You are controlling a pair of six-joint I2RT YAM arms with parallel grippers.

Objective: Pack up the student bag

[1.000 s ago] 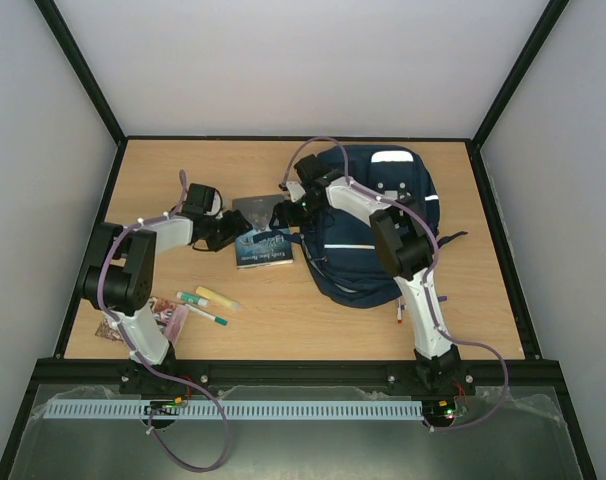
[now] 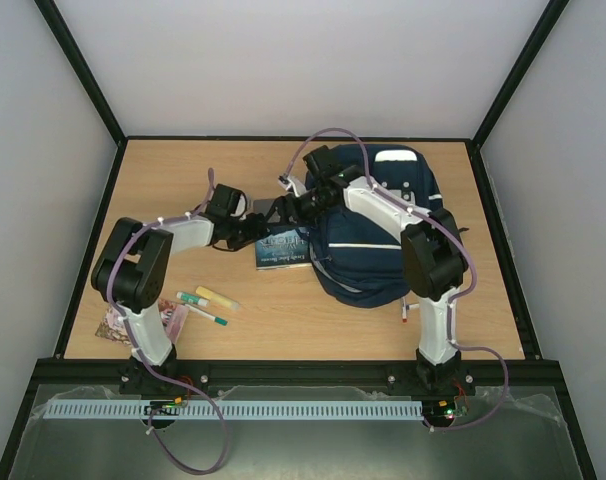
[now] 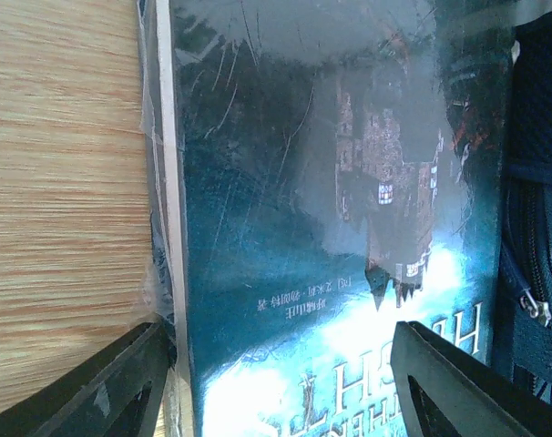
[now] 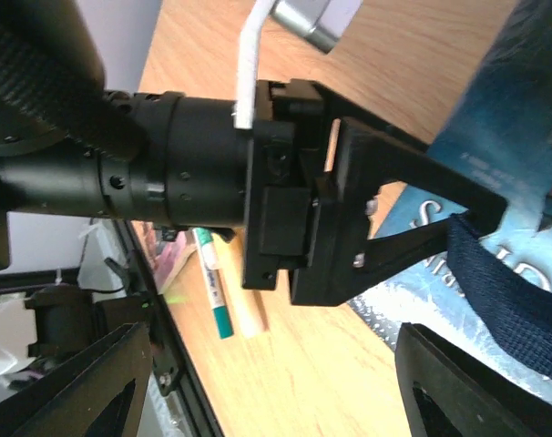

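Observation:
A dark blue book lies on the table against the left side of the navy backpack. In the left wrist view the book's cover fills most of the picture. My left gripper is at the book with its fingers apart, one by the spine edge and the other over the cover. Just right of it, by the backpack's left edge, is my right gripper. The right wrist view shows its fingers apart with my left gripper and part of the book visible between them. A navy strap hangs across the book near the left gripper's fingertips.
Several pens and markers, among them a yellow one, lie at the front left beside a patterned pink pouch. A small pen lies near the backpack's lower right. Bare table shows at the front centre.
My left gripper has moved right, and the book has slid right with it, up against the backpack. The right gripper has shifted only slightly, and the backpack stays where it was.

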